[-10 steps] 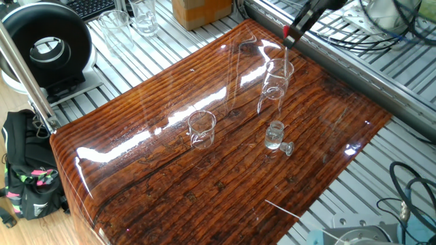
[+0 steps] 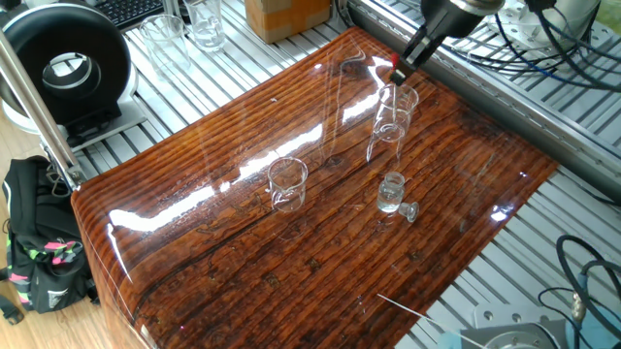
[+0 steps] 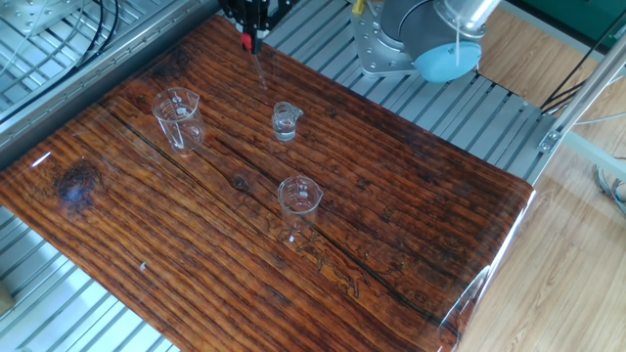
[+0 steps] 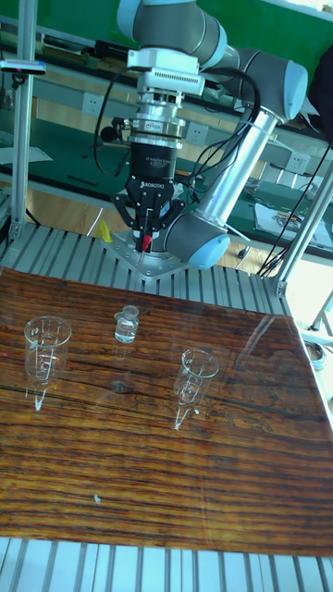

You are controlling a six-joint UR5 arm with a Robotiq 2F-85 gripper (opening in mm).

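Observation:
My gripper (image 4: 146,237) is shut on a glass dropper with a red bulb (image 4: 147,241), whose thin tube points downward. In exterior view 2 the gripper (image 3: 251,37) is over the table's edge, and the dropper tube (image 3: 259,68) shows faintly. A small glass bottle (image 2: 390,194) with clear liquid stands on the wooden table, open-topped. Its glass stopper (image 2: 408,211) lies beside it. Two clear beakers stand upright on the table: one beaker (image 2: 287,184) near the middle, another beaker (image 2: 392,121) towards the rail. Both look empty, though clear glass makes this hard to tell.
The glossy wooden table (image 2: 223,262) has wide clear areas around the glassware. Off the table, more glass beakers (image 2: 165,44) and a cardboard box (image 2: 286,17) stand on the slatted surface. A metal rail (image 2: 466,78) runs along one side.
In exterior view 1 my gripper has moved left and slightly down, carrying the dropper with it. The bottle, stopper and both beakers have stayed in place.

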